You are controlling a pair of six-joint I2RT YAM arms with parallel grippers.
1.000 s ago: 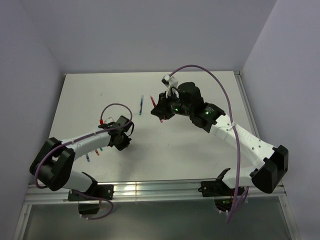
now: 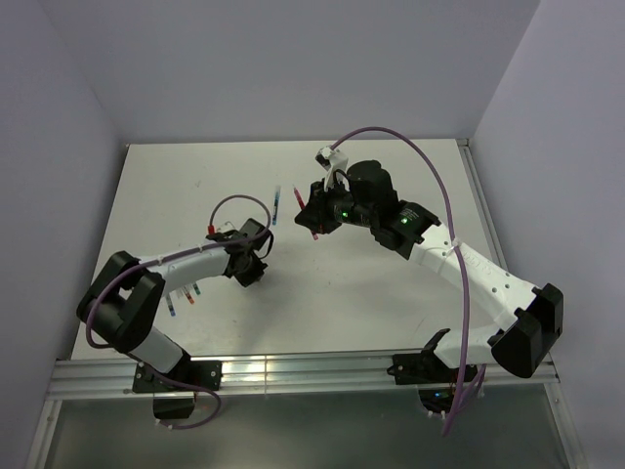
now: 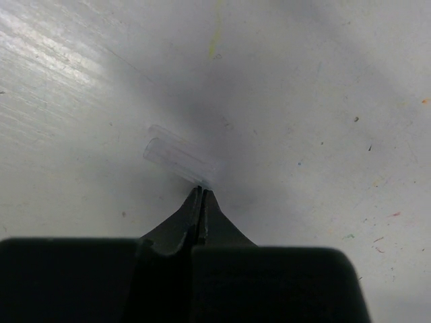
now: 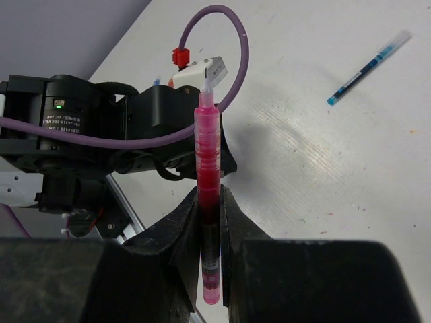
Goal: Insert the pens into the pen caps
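Note:
A pink pen (image 4: 207,148) stands upright in my right gripper, which is shut on it and raised over the middle of the table. A clear pen cap (image 3: 176,156) lies on the table in the left wrist view, just beyond the tips of my left gripper. That gripper is shut and low at the table; the cap's near end reaches its fingertips, and I cannot tell whether it touches them. A blue pen (image 4: 360,74) with a clear end lies on the white table (image 2: 391,303).
More pens (image 2: 190,296) lie at the left of the table, partly under my left arm. The back and front middle of the table are mostly clear, and walls border it behind and at both sides.
My left arm and gripper have moved rightward and slightly toward the back over the last second. The right arm holds still with the pink pen.

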